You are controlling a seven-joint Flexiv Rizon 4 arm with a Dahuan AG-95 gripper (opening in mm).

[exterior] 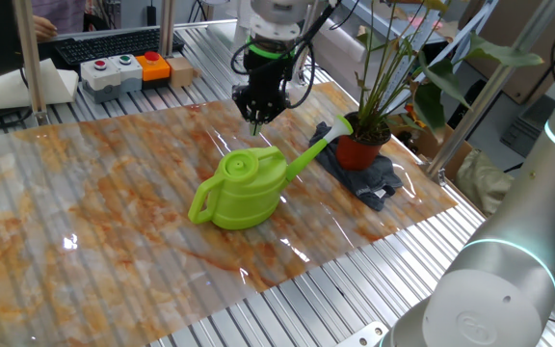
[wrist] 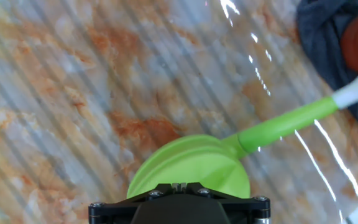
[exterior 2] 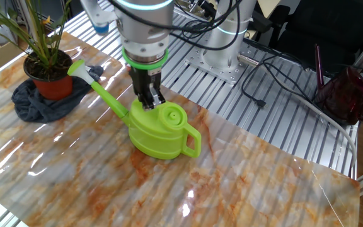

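Note:
A light green watering can (exterior: 244, 193) stands upright on the marbled sheet, its long spout reaching toward the potted plant (exterior: 359, 145). In exterior view 2 the can (exterior 2: 162, 135) has its handle to the right and its pale spout head (exterior 2: 80, 71) close to the plant. My black gripper (exterior: 255, 129) hangs pointing down behind the can in exterior view 1, apart from its handle. From the wrist, the gripper looks shut, its tips together, with part of the can's body (wrist: 197, 168) beyond them. Nothing shows between the fingers.
The plant's pot rests on a dark cloth (exterior: 379, 178). A button box (exterior: 123, 77) and keyboard lie at the back left. A dark red watering can (exterior 2: 345, 94) stands at the far right, near loose cables. Much of the marbled sheet (exterior: 75, 212) is bare.

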